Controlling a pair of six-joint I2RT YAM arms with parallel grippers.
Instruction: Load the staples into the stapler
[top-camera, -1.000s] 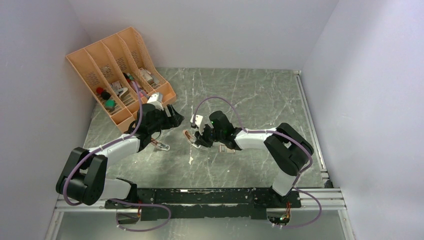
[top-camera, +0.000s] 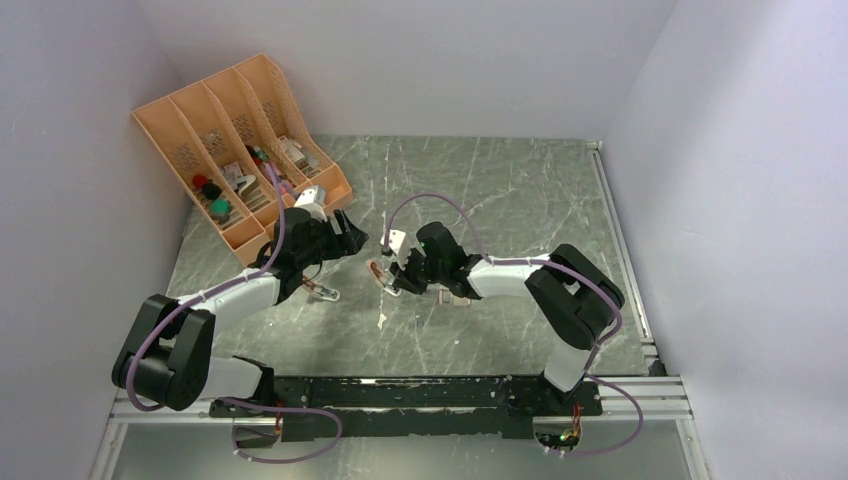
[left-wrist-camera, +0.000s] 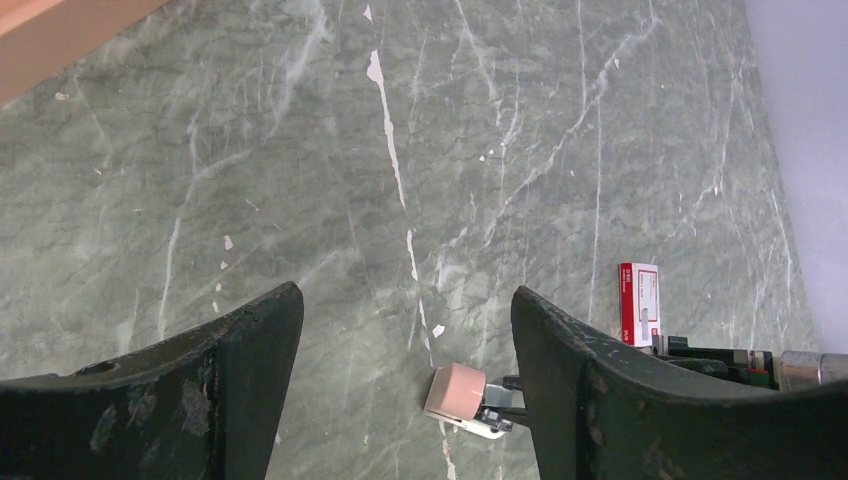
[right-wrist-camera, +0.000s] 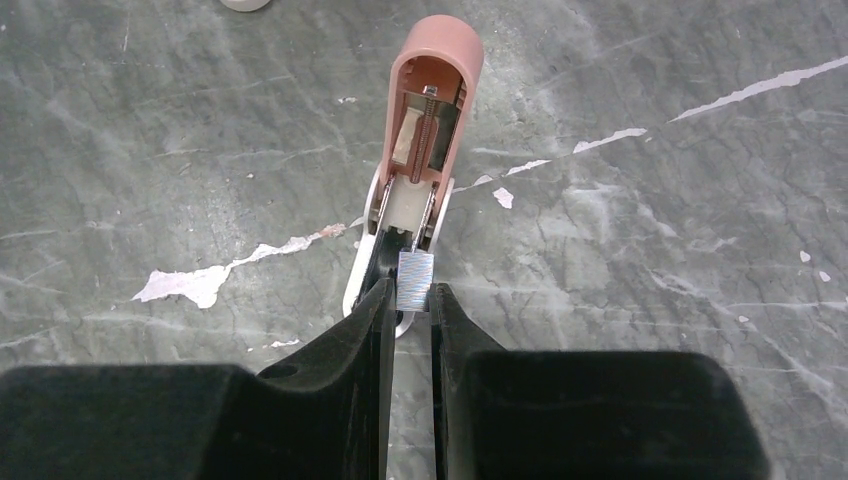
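A pink and white stapler (right-wrist-camera: 436, 45) lies on the grey marbled table, its top swung up so that the spring and the magazine channel show. My right gripper is shut on a small silver strip of staples (right-wrist-camera: 415, 277), held over the front part of the channel; whether the strip touches the stapler I cannot tell. In the left wrist view the same stapler (left-wrist-camera: 461, 391) appears beyond my left gripper, whose fingers stand wide apart with nothing between them. From above, the left gripper (top-camera: 352, 233) hovers left of the stapler.
A red and white staple box (left-wrist-camera: 640, 302) rests on the table near the right arm. A second stapler (top-camera: 322, 291) lies below the left arm. The wooden organizer (top-camera: 245, 233) fills the back left. The table's right and back areas are otherwise clear.
Hardly anything differs: the right gripper has shifted very slightly around the stapler. The left arm and the stapler look unmoved.
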